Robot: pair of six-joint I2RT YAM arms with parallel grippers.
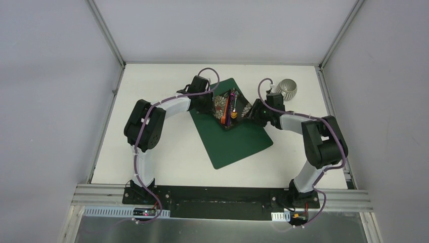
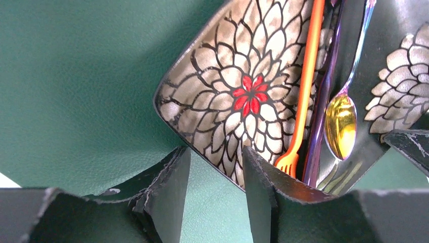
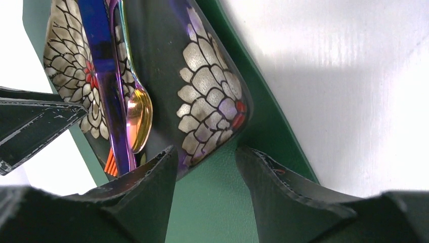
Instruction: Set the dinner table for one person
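Observation:
A dark square tray with white flower patterns (image 1: 245, 111) lies on a green mat (image 1: 227, 149), holding an orange fork (image 2: 306, 86), a purple knife (image 3: 114, 116) and a gold-bowled spoon (image 2: 340, 126), side by side. My left gripper is open at the tray's left edge, with its fingers either side of the rim or just over it. My right gripper is open at the tray's right edge, its fingertips straddling the rim or close beside it. Whether either touches the tray is unclear.
A ribbed pale cup (image 1: 287, 87) stands at the back right on the white table (image 1: 152, 81). The table's left and front left are bare, and the lower part of the mat is clear.

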